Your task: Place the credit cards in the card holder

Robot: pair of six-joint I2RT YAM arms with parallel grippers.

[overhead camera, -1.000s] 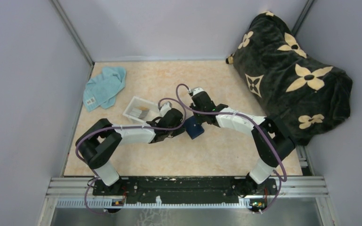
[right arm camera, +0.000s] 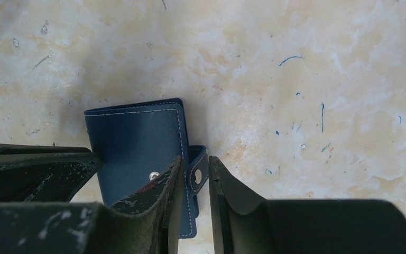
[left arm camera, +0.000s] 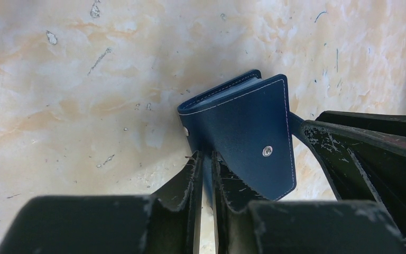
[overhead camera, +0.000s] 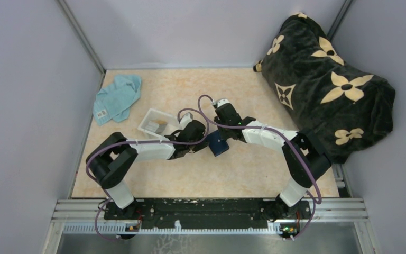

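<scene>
The dark blue card holder (overhead camera: 219, 146) lies on the table between my two arms. In the left wrist view its folded body (left arm camera: 243, 127) has a pale layer inside and its snap is unfastened. My left gripper stands slightly open at the holder's left edge; whether that edge is between the tips cannot be told. In the right wrist view my right gripper is part open, its tips on either side of the small strap (right arm camera: 198, 172), with no firm grip visible. Pale, card-like pieces (overhead camera: 156, 126) lie in the white tray (overhead camera: 147, 117).
The left gripper partly covers the white tray's right side. A light blue cloth (overhead camera: 119, 98) rests at the back left. A dark patterned cushion (overhead camera: 325, 79) fills the right side. Bare tabletop (overhead camera: 211, 177) shows in front of the holder.
My left arm has shifted very slightly to the right, towards the holder. The right arm and the holder show no clear movement.
</scene>
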